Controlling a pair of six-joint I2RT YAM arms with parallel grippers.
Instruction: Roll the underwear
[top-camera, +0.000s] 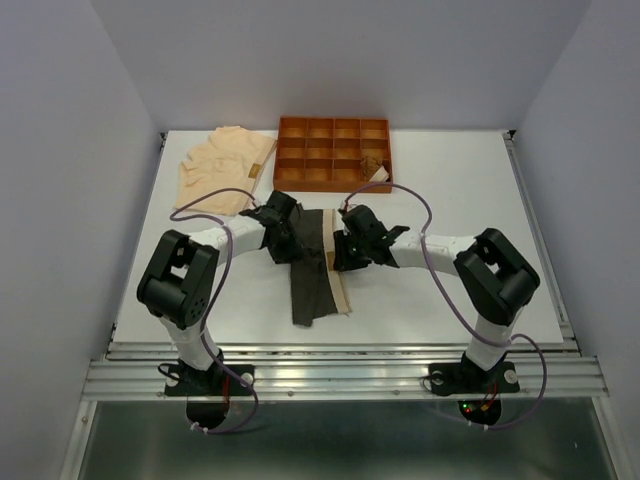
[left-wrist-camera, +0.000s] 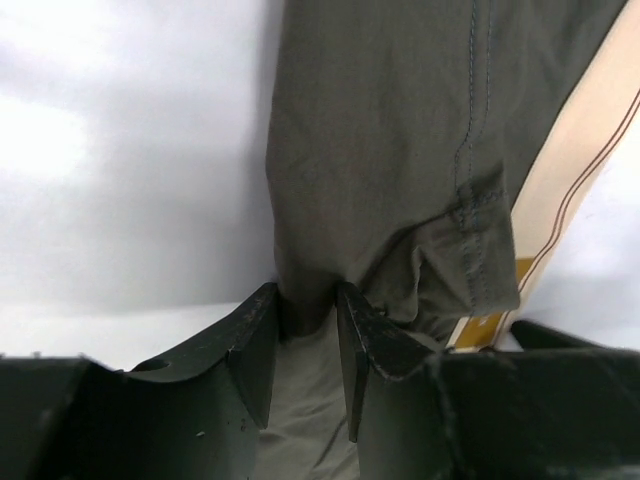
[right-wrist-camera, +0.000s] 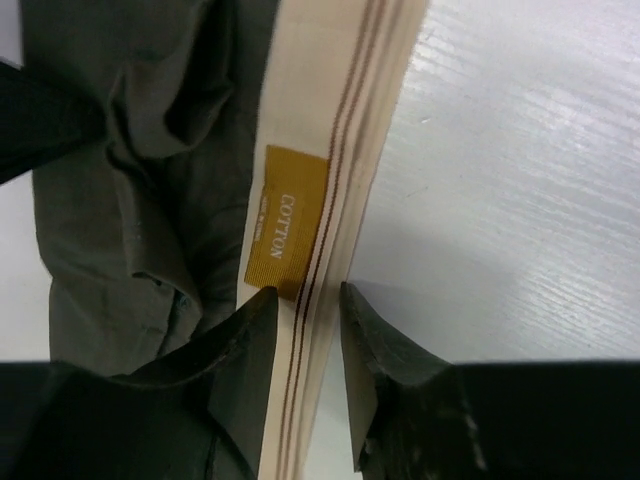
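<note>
Dark grey underwear (top-camera: 310, 290) lies as a long folded strip mid-table, its cream waistband (top-camera: 340, 292) along the right side. My left gripper (top-camera: 285, 255) is at the strip's left edge; in the left wrist view the grey cloth (left-wrist-camera: 375, 140) runs between the parted fingertips of the left gripper. On the opposite side, my right gripper (top-camera: 345, 258) is at the waistband. The right wrist view has the band with its mustard COTTON label (right-wrist-camera: 288, 215) between the parted fingertips of the right gripper. A raised fold (right-wrist-camera: 160, 225) creases the grey cloth.
Behind stands an orange-brown compartment box (top-camera: 305, 186) with a small brown item (top-camera: 373, 165) in its right side. A cream garment (top-camera: 222, 170) lies flat at the back left. White table is bare to the right and front.
</note>
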